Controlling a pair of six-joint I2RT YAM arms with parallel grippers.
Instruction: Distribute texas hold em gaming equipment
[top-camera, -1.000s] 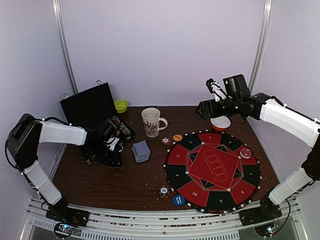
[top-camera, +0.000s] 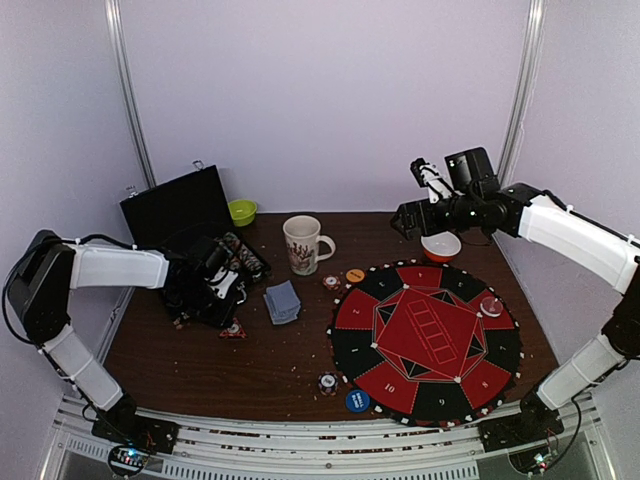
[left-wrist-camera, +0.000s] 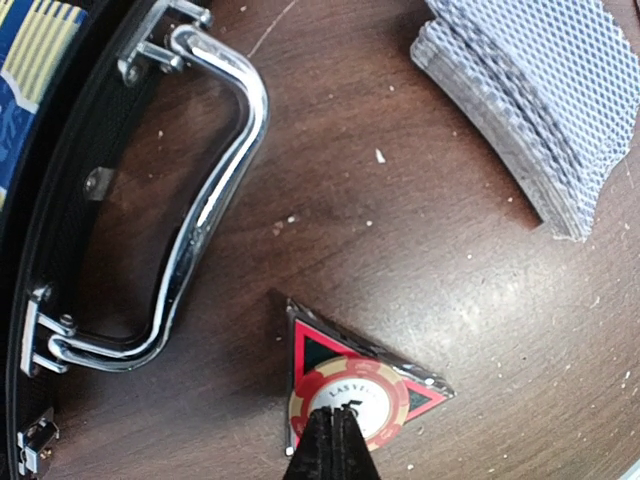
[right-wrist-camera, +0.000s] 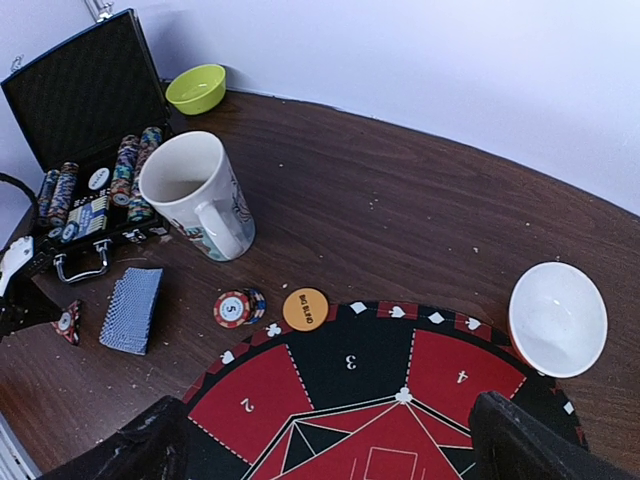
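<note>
A red triangle piece (left-wrist-camera: 312, 347) with a red and cream 5 chip (left-wrist-camera: 345, 375) lies on the table, low in the left wrist view; in the top view it shows at the left (top-camera: 233, 330). My left gripper is shut, its fingertips together with nothing between them. They overlap the chip's lower part in that view; whether they touch it I cannot tell. The right gripper is open and empty, its fingers wide apart at the bottom of the right wrist view. From above, it hangs over the table's back right.
The open black case (right-wrist-camera: 90, 90) stands at the back left, its handle (left-wrist-camera: 200, 200) facing the piece. Cards (top-camera: 282, 302), a mug (top-camera: 301, 245), chip stacks (top-camera: 327, 383) and the round mat (top-camera: 357, 347) lie rightward. The front left table is clear.
My left gripper has risen slightly. Its fingers closed at the red triangle piece and caught neither it nor the chip on top. The triangle and chip stay on the table. The right arm is nearly still.
</note>
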